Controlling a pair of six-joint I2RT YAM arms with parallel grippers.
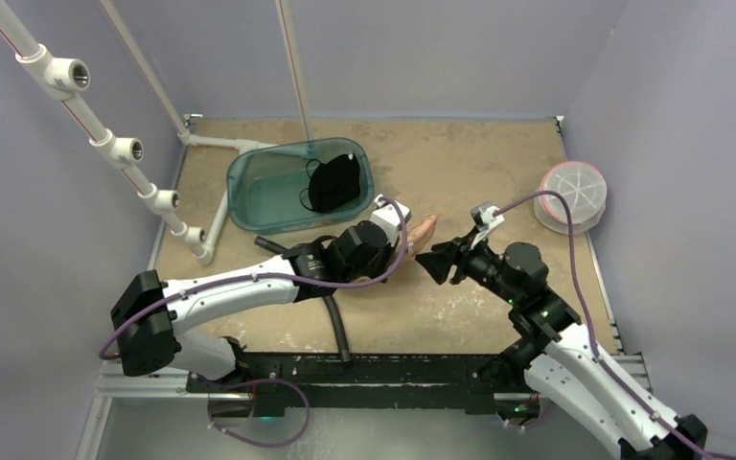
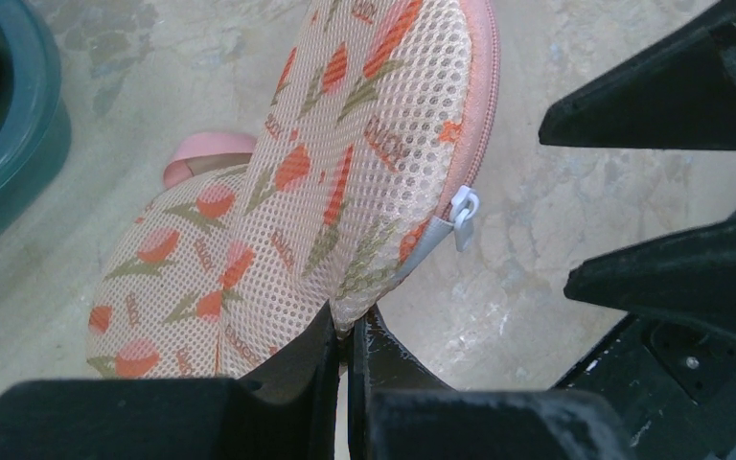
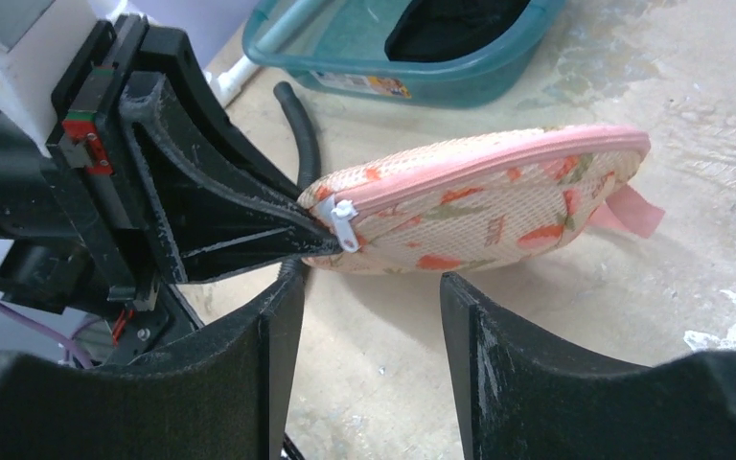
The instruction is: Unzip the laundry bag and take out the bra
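The floral mesh laundry bag has a pink zipper with a white pull near the end pinched by my left gripper; in the right wrist view the bag (image 3: 498,211) is held up above the table, the pull (image 3: 343,223) beside the left fingertips. My right gripper stands apart from the bag with its fingers parted and nothing between them, just to the bag's right in the top view. No bra can be made out inside the bag.
A teal basket (image 1: 249,213) with a black item (image 1: 333,184) stands at the back left. A round white mesh container (image 1: 572,187) sits at the right edge. A dark hose (image 1: 337,331) lies under the left arm. White pipes line the left side.
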